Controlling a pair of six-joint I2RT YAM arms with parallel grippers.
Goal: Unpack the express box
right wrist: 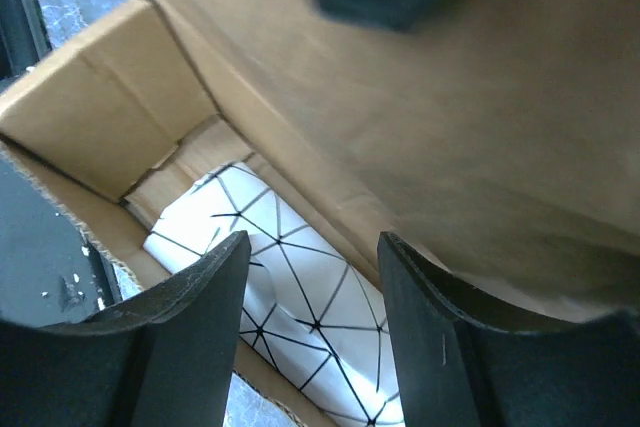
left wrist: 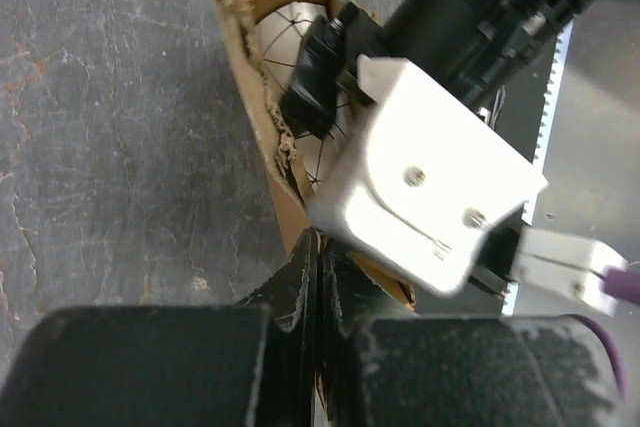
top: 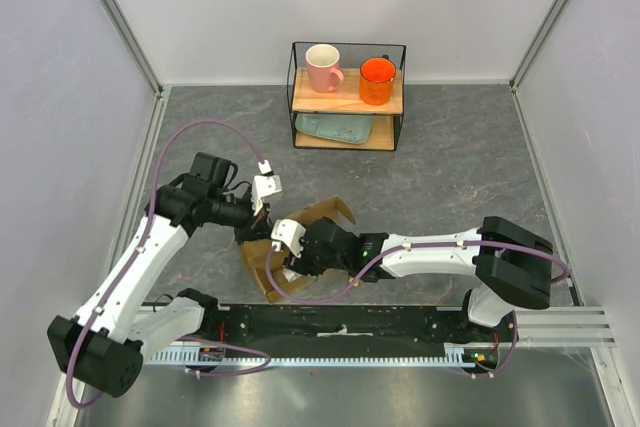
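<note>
An open cardboard box (top: 258, 272) stands at the front middle of the table. My left gripper (top: 258, 225) is shut on its upper edge or flap; in the left wrist view the fingertips (left wrist: 318, 257) meet at the cardboard. My right gripper (top: 295, 265) reaches down into the box, partly open, its fingers either side of a white item with black triangle lines (right wrist: 300, 307), with no grip visible. The right arm hides much of the box from above.
A wire shelf (top: 348, 102) at the back holds a pink mug (top: 322, 67), an orange mug (top: 376, 81) and a pale tray (top: 335, 127). The table is clear around it and to the right.
</note>
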